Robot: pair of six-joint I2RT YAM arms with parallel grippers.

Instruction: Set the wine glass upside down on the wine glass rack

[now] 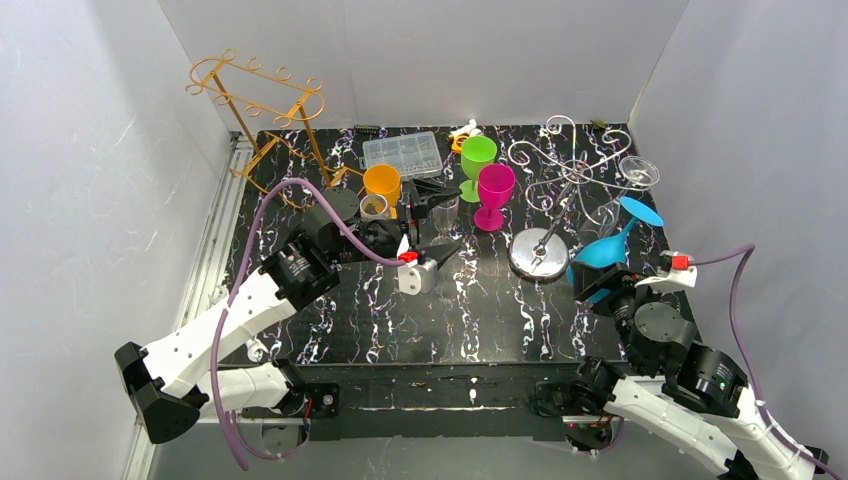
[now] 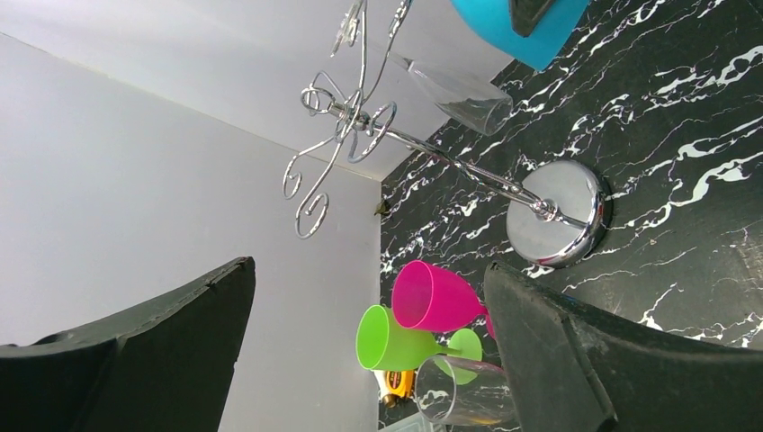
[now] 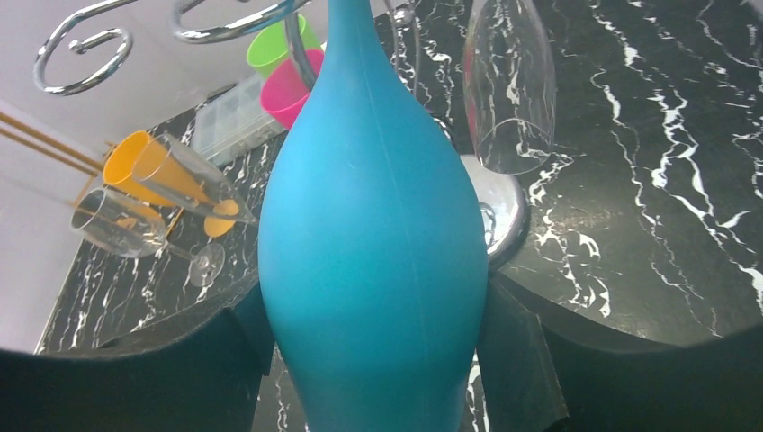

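Observation:
Upside down, the blue wine glass (image 1: 602,252) has its foot up and its bowl held by my right gripper (image 1: 590,285), which is shut on it. In the right wrist view the blue bowl (image 3: 371,234) fills the gap between both fingers. The silver rack (image 1: 541,252), with curled wire arms on a post and round base, stands just left of the blue glass. A clear glass (image 2: 463,94) hangs upside down from the rack's right side. My left gripper (image 1: 455,222) is open with nothing between its fingers, left of the pink goblet.
Pink (image 1: 495,190) and green (image 1: 478,160) goblets stand mid-table, with an orange goblet (image 1: 382,181) and clear glasses further left. A gold rack (image 1: 258,95) and a clear plastic box (image 1: 403,153) are at the back. The front middle of the table is free.

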